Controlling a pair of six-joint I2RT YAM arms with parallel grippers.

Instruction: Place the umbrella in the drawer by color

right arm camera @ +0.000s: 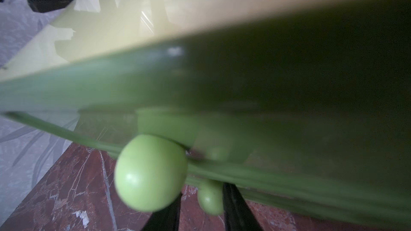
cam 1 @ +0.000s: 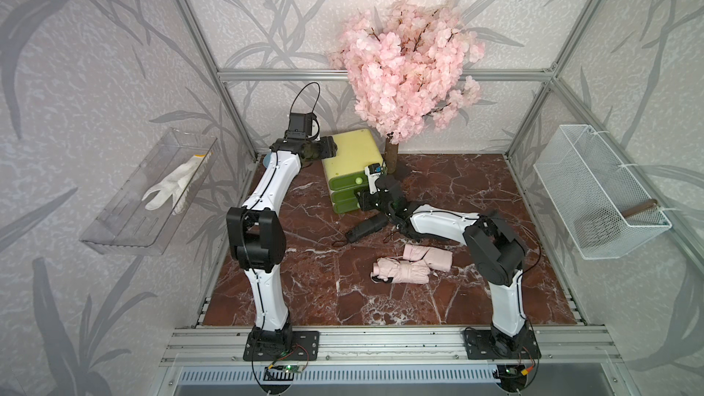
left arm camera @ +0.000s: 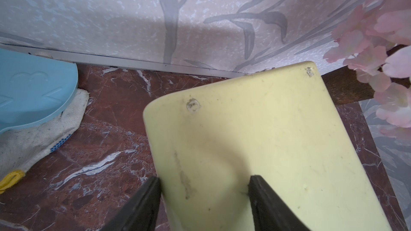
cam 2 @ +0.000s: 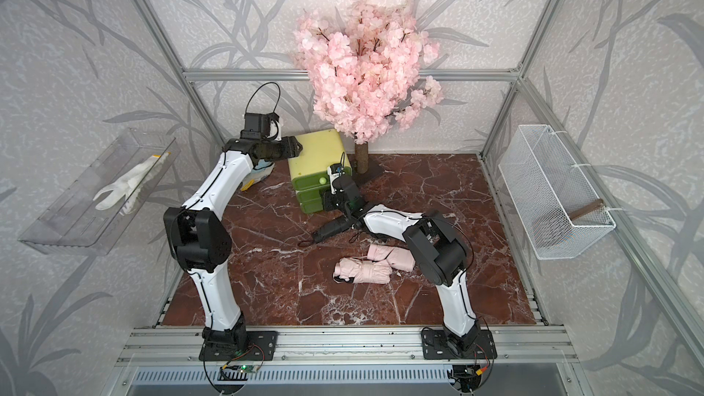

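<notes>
A cabinet (cam 1: 353, 154) with a pale yellow top and green drawers stands at the back; all three drawers look shut. The black folded umbrella (cam 1: 366, 228) lies on the table in front of it. Nearer the front, two pink folded umbrellas (cam 1: 402, 271) lie side by side, touching. My left gripper is at the cabinet's left upper edge, fingers parted, the top board's edge showing between them. My right gripper is at the drawer fronts, fingers apart, with the lower round knob (right arm camera: 210, 197) seen between them. Whether they touch that knob cannot be told. The upper knob (right arm camera: 150, 173) is left of the fingers.
A pink blossom tree (cam 1: 410, 66) rises behind the cabinet, its trunk close to the right side. A blue item (left arm camera: 34, 87) on a glove lies left of the cabinet. Wall baskets hang left (cam 1: 110, 238) and right (cam 1: 594, 198). The table's right back is clear.
</notes>
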